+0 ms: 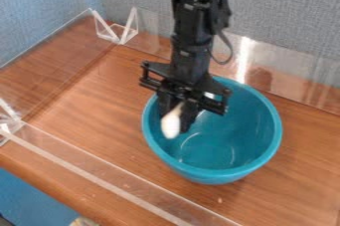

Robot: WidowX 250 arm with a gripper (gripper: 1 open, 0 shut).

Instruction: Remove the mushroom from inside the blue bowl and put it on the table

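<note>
The blue bowl stands on the wooden table, right of centre. Over its left side hangs my black gripper, shut on a pale mushroom. The mushroom is held at the fingertips, level in the picture with the bowl's upper left wall. Part of it is hidden by the dark fingers. How high it sits above the rim cannot be told from this single angle.
Bare table lies to the left of the bowl. Clear panels edge the front and back of the table. White wire brackets stand at the back left corner, and a grey wall rises behind.
</note>
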